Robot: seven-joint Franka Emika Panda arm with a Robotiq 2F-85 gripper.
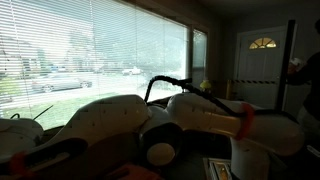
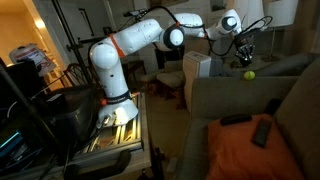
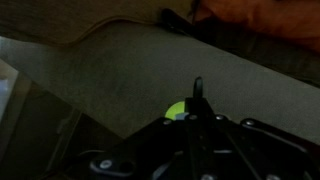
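Observation:
A yellow-green ball (image 2: 250,74) shows at the far end of the grey sofa, just below my gripper (image 2: 244,60). In the wrist view the ball (image 3: 175,110) is partly covered by the dark gripper, whose fingers come close together and look shut. The ball shows to the left of the fingertips. Whether they touch it, or what lies between them, is too dark to make out. In exterior view 1 the fingers are hidden; the white arm (image 1: 110,117) fills the foreground.
An orange cushion (image 2: 250,150) and a dark remote-like object (image 2: 262,130) lie on the sofa (image 2: 200,125). A lampshade (image 2: 285,12) stands behind the arm. A window with blinds (image 1: 90,60) and a white door (image 1: 260,60) are in the background.

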